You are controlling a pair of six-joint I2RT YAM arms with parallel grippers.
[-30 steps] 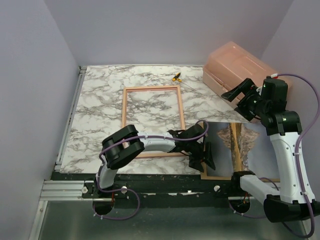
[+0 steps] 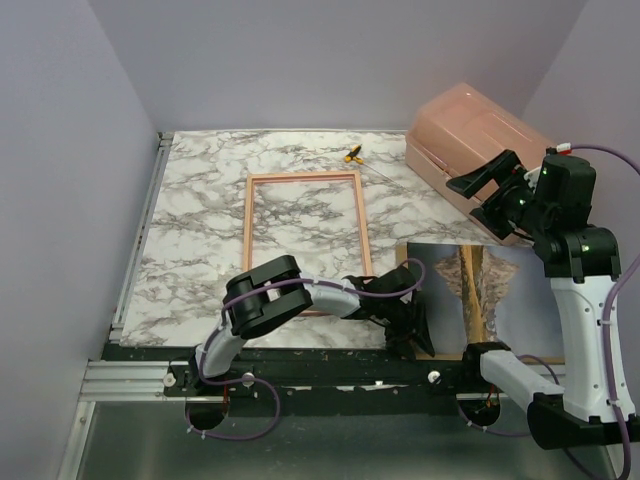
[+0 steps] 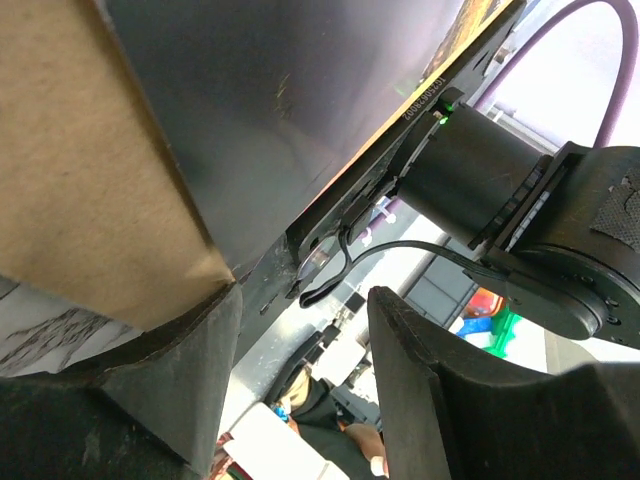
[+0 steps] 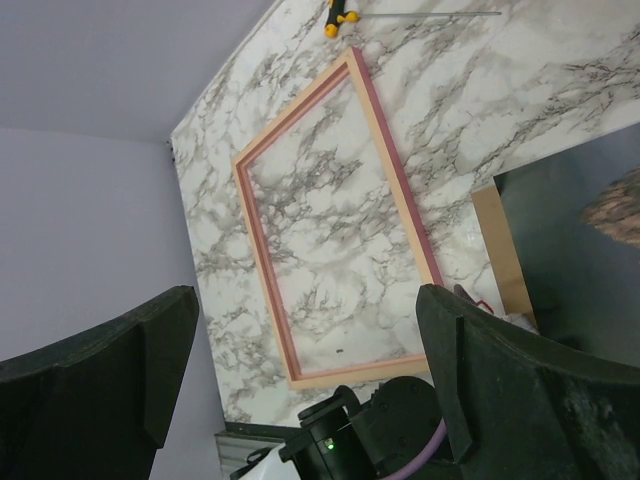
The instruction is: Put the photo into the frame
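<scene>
The photo (image 2: pixel 480 293), dark with a brownish figure, lies on a cardboard backing at the front right. The empty wooden frame (image 2: pixel 305 177) lies left of it, partly hidden by my left arm. My left gripper is down at the photo's front left corner, its fingers part open at the edge of photo and cardboard (image 3: pixel 110 250); whether anything is between them is unclear. My right gripper hangs open in the air at the right, above and beside the photo.
A pink box (image 2: pixel 470 140) stands at the back right. A yellow-handled screwdriver (image 2: pixel 353 155) lies behind the frame. The back left marble surface is clear.
My left gripper has moved slightly toward the front edge, down at the photo's corner. The right arm has shifted a little toward the front and right.
</scene>
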